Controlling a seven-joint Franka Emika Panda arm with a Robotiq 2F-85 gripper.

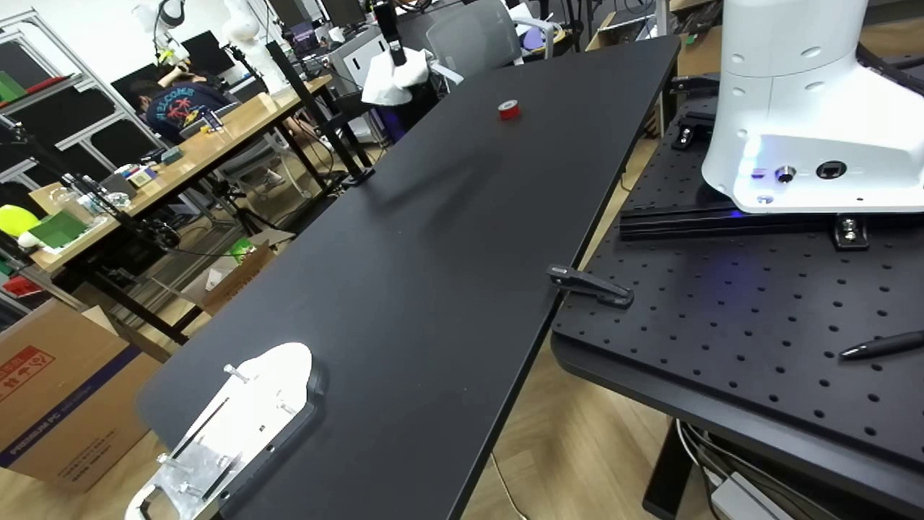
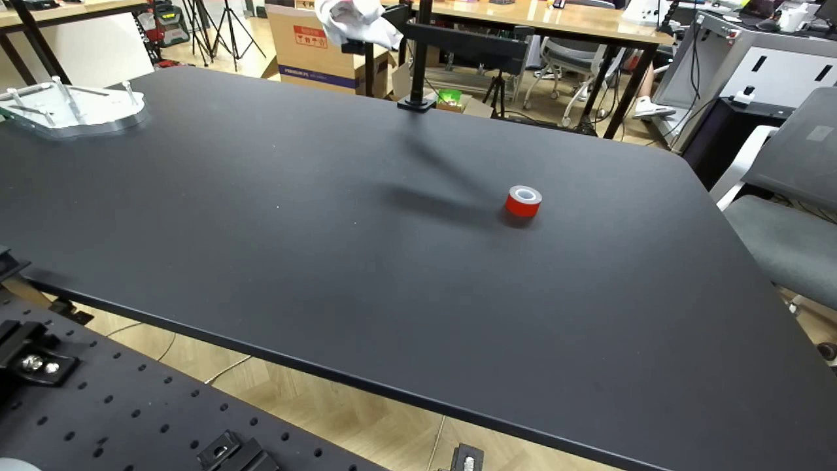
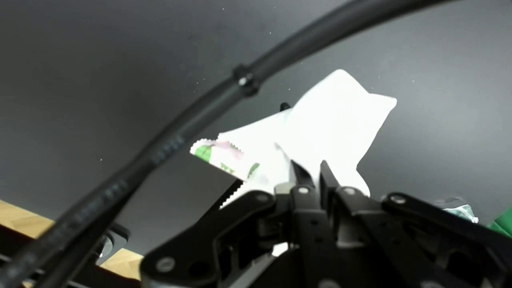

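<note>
A white cloth hangs over the side arm of a black post, with my gripper shut on it. Its scalloped edge carries a green and pink print in the wrist view. High over the table's far side, the gripper and the bunched cloth show near the top of exterior view 1. Only the lower part of the cloth appears at the top of exterior view 2, with the gripper out of frame there. A red tape roll rests alone on the black table, well apart from the cloth.
A white rack with pegs lies at one end of the table. The black post's upright is clamped at the far edge, close to the cloth in exterior view 2. A grey chair stands beyond the table. The table's middle is bare.
</note>
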